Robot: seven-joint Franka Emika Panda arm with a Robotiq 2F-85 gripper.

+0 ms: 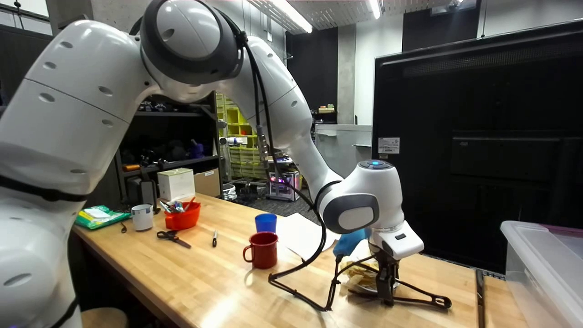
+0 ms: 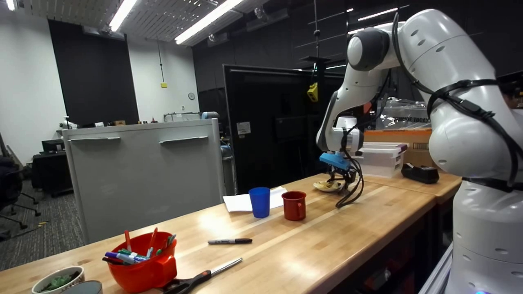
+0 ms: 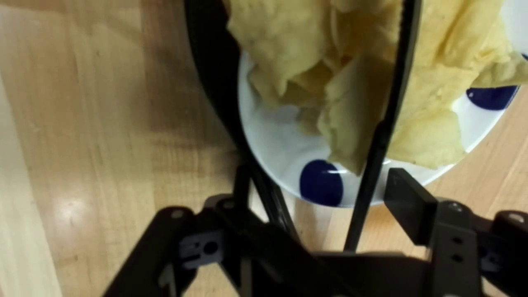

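Note:
Black tongs spread their two arms at the bowl, one over the chips and the other along the bowl's outer side. In exterior view 1 the joined end of the tongs lies to the right, close to the table. My gripper points down, its fingers apart on either side of both tong arms; whether either finger touches them is unclear. Yellow chips fill a white bowl with dark blue spots. From exterior view 2, my gripper and cables partly cover the bowl.
A red mug and a blue cup stand left of the bowl, beside white paper. A clear plastic bin is at the right. Farther left are scissors, a marker and a red pen holder.

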